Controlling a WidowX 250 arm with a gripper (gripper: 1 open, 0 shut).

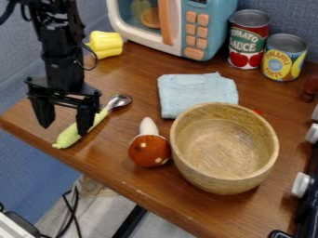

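Note:
The black arm stands at the left of the table, its gripper (65, 115) hanging open over the handle end of a spoon (97, 121) with a pale green handle and metal bowl. The two fingers are spread apart above and around the handle; whether they touch it I cannot tell. A toy mushroom (149, 151) with a brown cap and white stem lies front centre, beside a wooden bowl (224, 181).
A folded light blue cloth (196, 91), a toy microwave (174, 28), two cans (247, 42) and a yellow object (106, 45) stand behind. Dark items line the right edge. The table's front edge (125, 181) drops to the floor.

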